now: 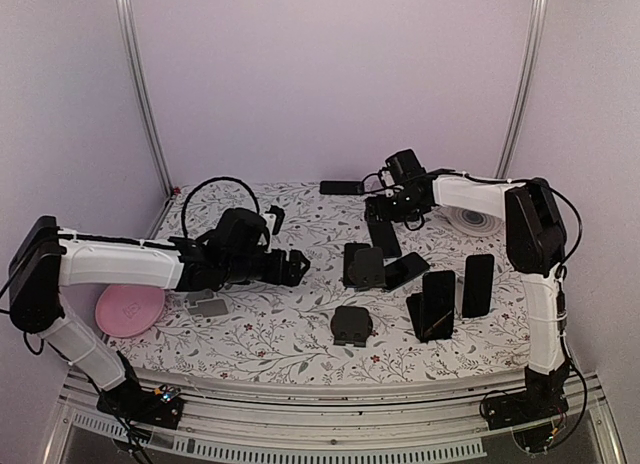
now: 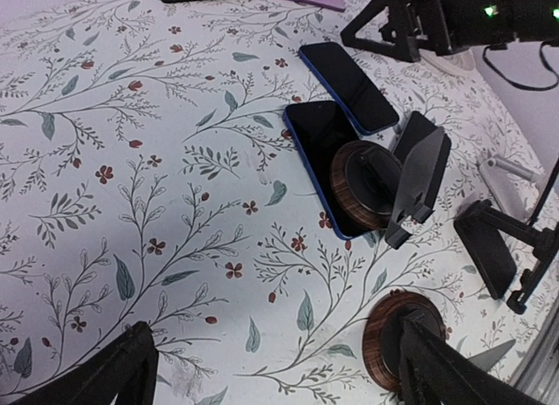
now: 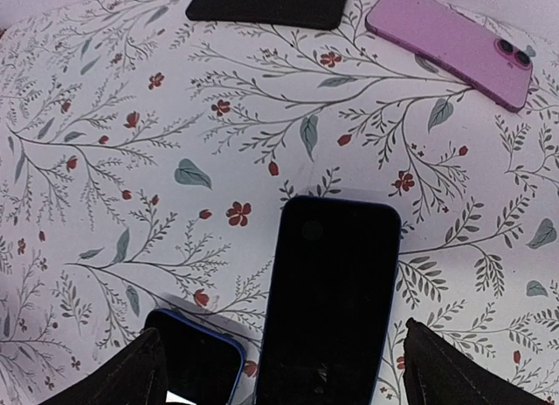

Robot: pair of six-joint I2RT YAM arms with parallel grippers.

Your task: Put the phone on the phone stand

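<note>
A black phone with blue edge (image 3: 327,291) lies flat, below my open right gripper (image 1: 376,209), whose fingers are spread either side of it in the right wrist view. Phone stands sit in the middle: one (image 2: 415,182) beside black phones, a round-based one (image 1: 352,324) nearer the front, and a taller dark one (image 1: 437,302) at front right. My left gripper (image 1: 287,267) is open above bare cloth at left of centre, nothing between its fingers.
A pink phone (image 3: 445,43) and a black one (image 1: 341,188) lie at the back. A pink plate (image 1: 130,309) is at far left; another black phone (image 1: 478,285) is at right. The left-centre table is clear.
</note>
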